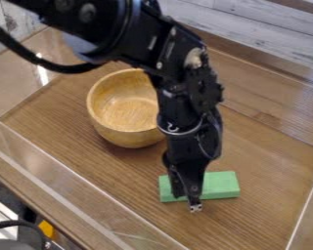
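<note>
A flat green block (218, 185) lies on the wooden table near the front. My gripper (188, 195) points down over the block's left part, its tips at the block's near side. The fingers look close together, and I cannot see anything held between them. The arm hides part of the block's left end.
A round tan bowl (117, 107) stands behind and left of the gripper, partly hidden by the arm. Clear rims edge the table (264, 137) at left and right. Bare wood lies to the right and at the back.
</note>
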